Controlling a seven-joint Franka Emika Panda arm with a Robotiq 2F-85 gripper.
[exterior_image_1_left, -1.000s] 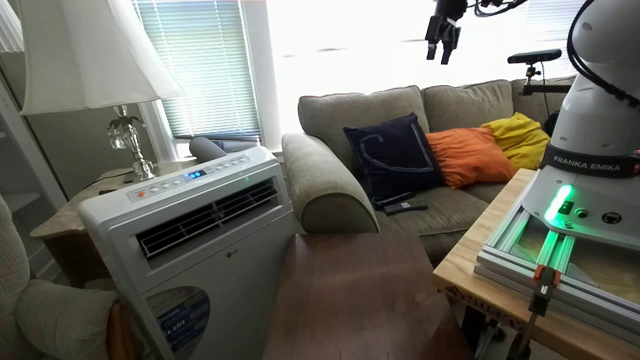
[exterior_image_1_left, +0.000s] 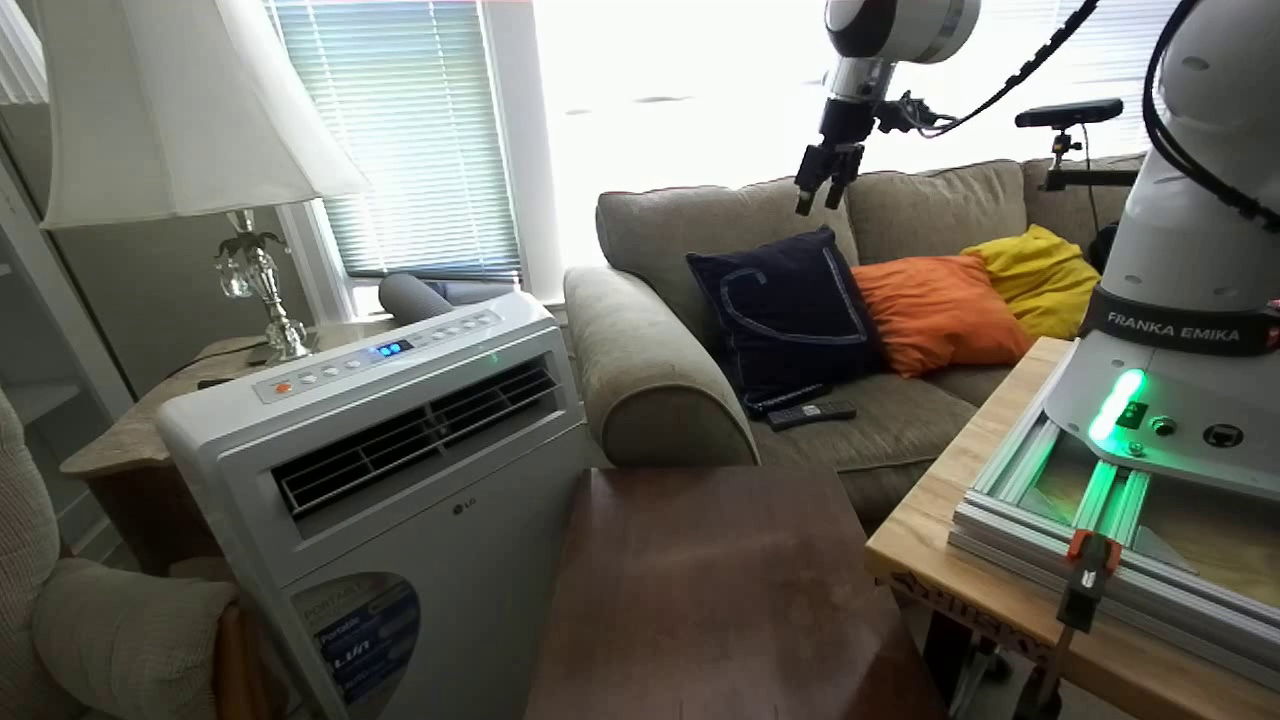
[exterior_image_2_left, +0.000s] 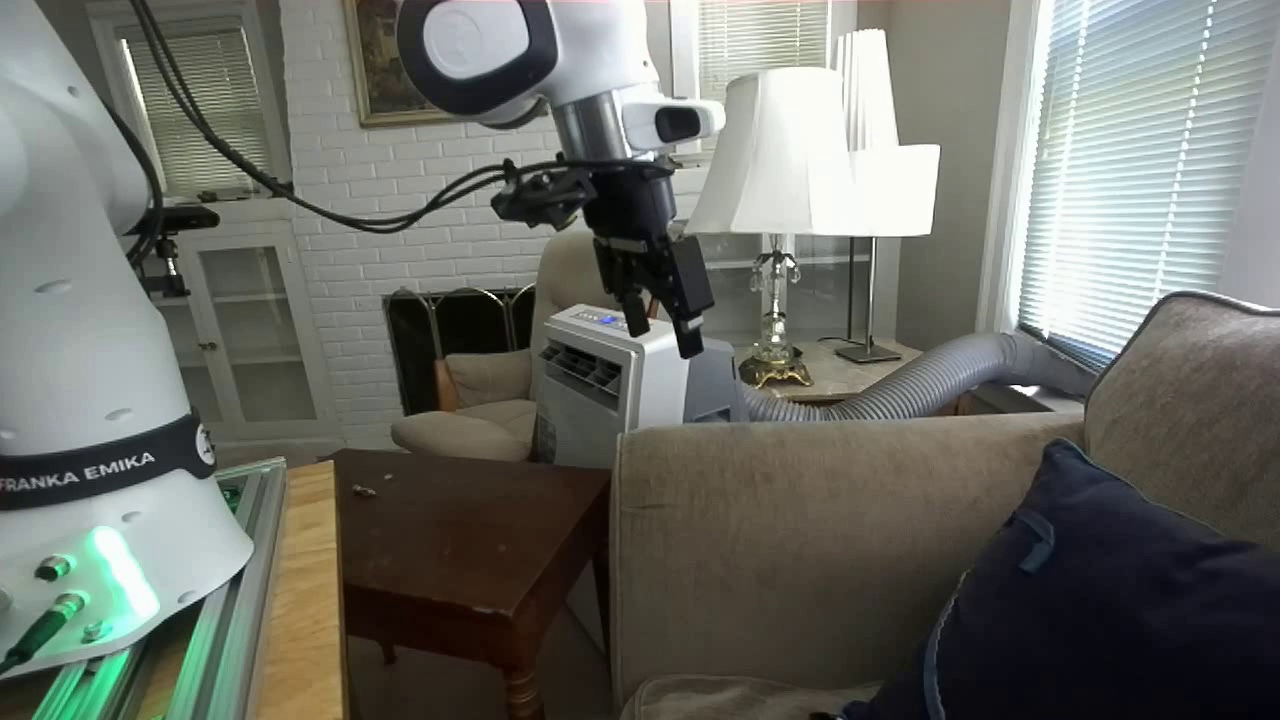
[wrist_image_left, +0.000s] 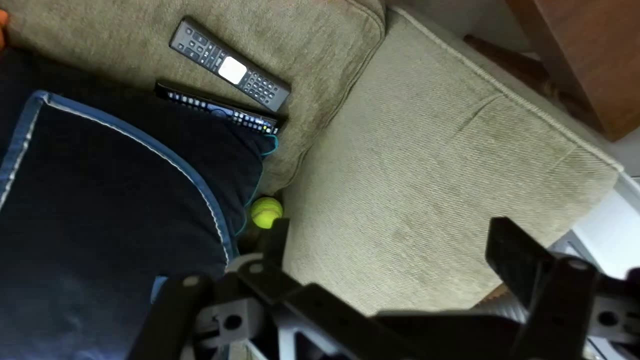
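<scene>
My gripper (exterior_image_1_left: 819, 202) hangs in the air over the left end of the sofa, open, its fingers apart with nothing between them. Looking down in the wrist view, I see the sofa's beige armrest (wrist_image_left: 420, 174) below the gap between the fingers. A yellow-green ball (wrist_image_left: 266, 212) lies in the crevice between the armrest and the dark blue pillow (wrist_image_left: 108, 198), close to the left finger in that view. Two remotes rest on the seat: a grey one (wrist_image_left: 210, 54) in the open and a black one (wrist_image_left: 210, 108) partly under the pillow.
An orange pillow (exterior_image_1_left: 942, 312) and a yellow pillow (exterior_image_1_left: 1038, 282) lie farther along the sofa. Beside the armrest stand a white portable air conditioner (exterior_image_1_left: 480, 516) and a brown wooden table (exterior_image_1_left: 720, 576) with a largely bare top. A lamp (exterior_image_2_left: 774, 156) stands behind.
Over the last second my gripper has come down and moved left in exterior view 1, nearer the sofa back and the blue pillow. The furniture, pillows and remotes have not moved.
</scene>
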